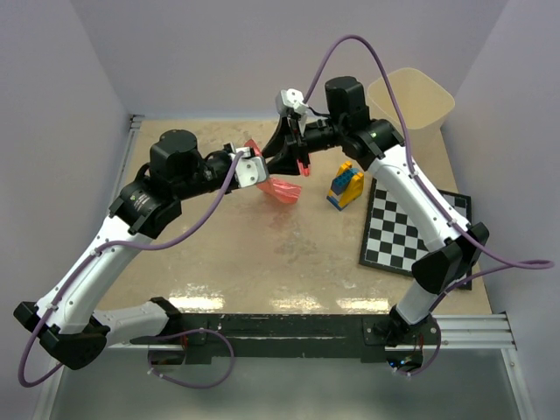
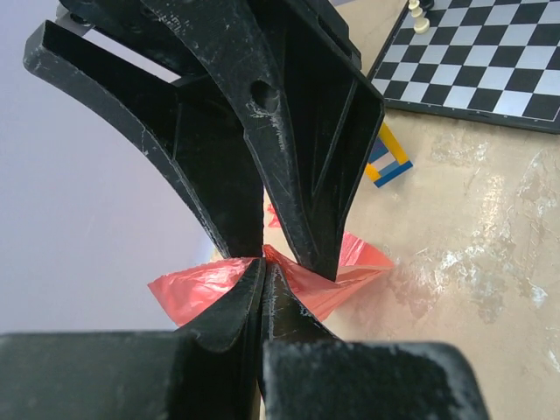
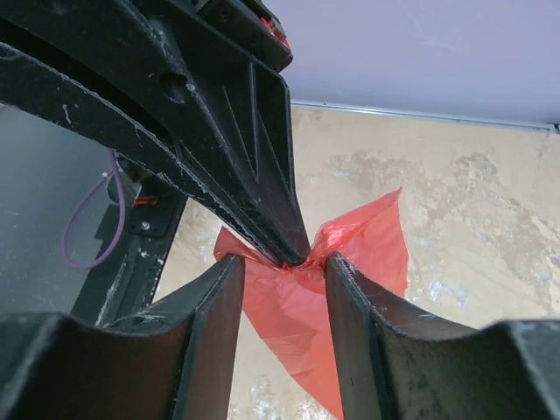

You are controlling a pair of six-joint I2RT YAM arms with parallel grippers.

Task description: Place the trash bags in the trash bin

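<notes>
My left gripper [image 1: 262, 166] is shut on a thin red plastic bag [image 2: 201, 286], which fans out on both sides of its tips in the left wrist view. My right gripper is open, its fingers spread around the bag's gathered top, with the left gripper's dark finger between them. The bag [image 3: 367, 245] hangs below both grippers. A cream bin [image 1: 411, 92] stands at the back right, probably the trash bin, partly behind the right arm.
A yellow and blue toy [image 1: 346, 184] sits right of centre. A chessboard [image 1: 394, 227] with a few pieces lies at the right. The front middle of the table is clear.
</notes>
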